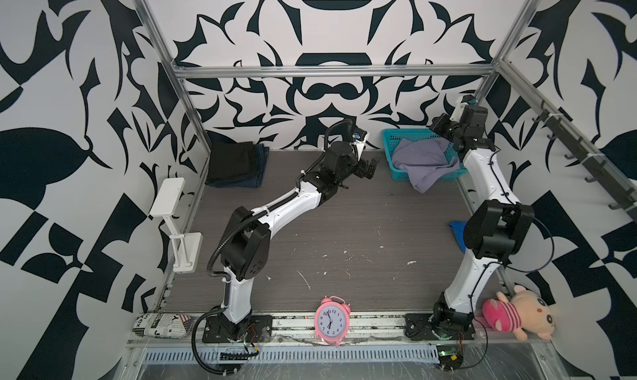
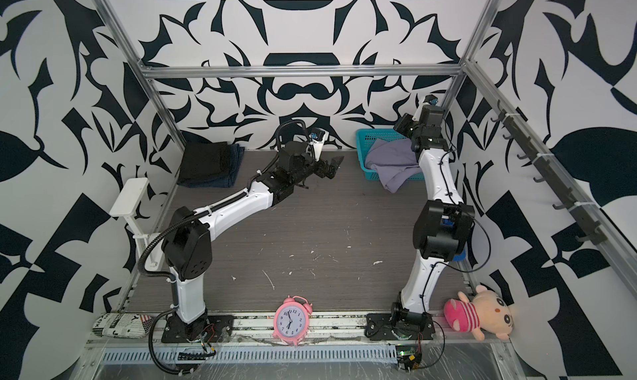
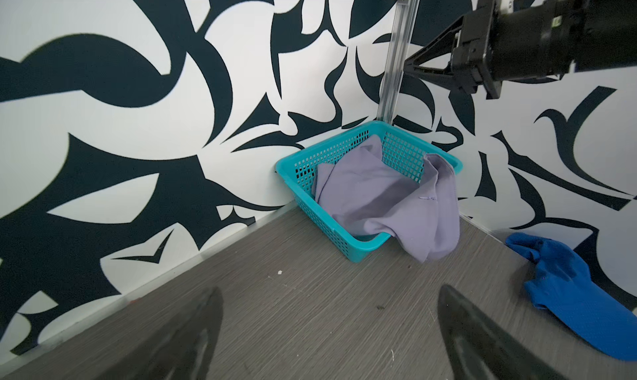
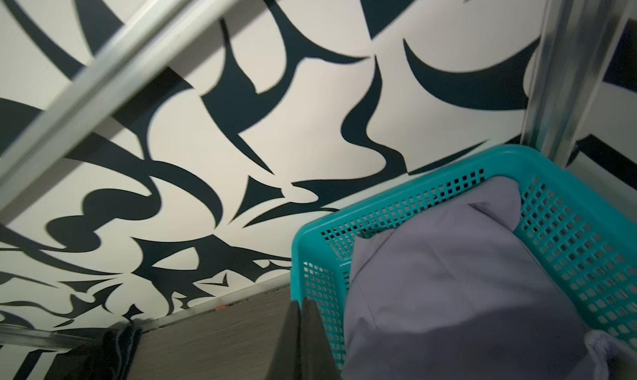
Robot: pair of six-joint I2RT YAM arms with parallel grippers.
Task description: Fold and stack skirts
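A purple-grey skirt (image 3: 378,194) lies in a teal basket (image 3: 345,247) at the back right, part of it draped over the front rim. Folded dark skirts (image 1: 232,161) lie stacked at the back left. My left gripper (image 1: 368,167) hangs over the middle back of the table, left of the basket; it is open, with nothing between its blurred fingers in the left wrist view. My right gripper is raised above the basket, shut, with nothing showing between its fingertips; the skirt lies below it.
A blue cloth (image 3: 570,293) lies at the right edge, partly behind the right arm. A white stand (image 1: 169,200) is at the left, a pink clock (image 1: 331,321) at the front edge, a plush toy (image 1: 530,313) at front right. The table's middle is clear.
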